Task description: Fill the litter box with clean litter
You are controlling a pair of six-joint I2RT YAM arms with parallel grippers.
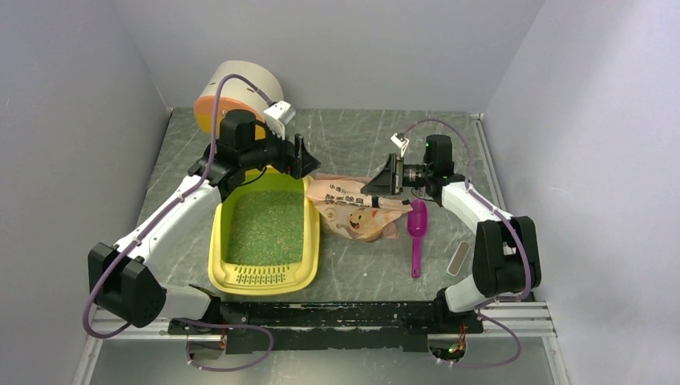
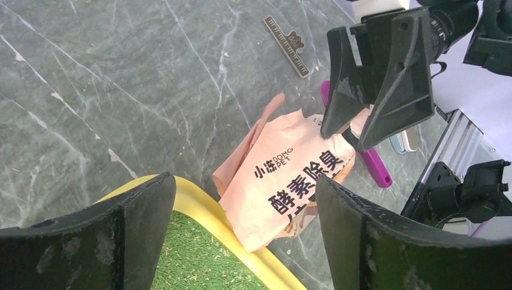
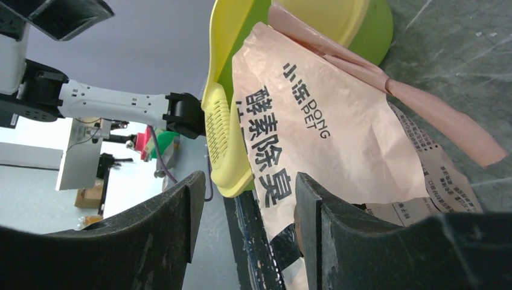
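The pink litter bag (image 1: 361,216) lies crumpled beside the yellow litter box (image 1: 310,241), which holds a layer of green litter (image 1: 266,228); in the left wrist view the bag's printed side (image 2: 272,181) faces up. My left gripper (image 1: 306,160) hangs open above the box's far right corner, nothing between its fingers. My right gripper (image 1: 383,183) is partly open over the bag's right end; in the right wrist view its fingers (image 3: 314,223) are close against the paper, and whether they touch it is unclear.
A purple scoop (image 1: 416,241) and a small grey object (image 1: 458,258) lie right of the bag. A drum-shaped container (image 1: 240,76) stands at the back left. The back middle of the table (image 1: 353,136) is clear.
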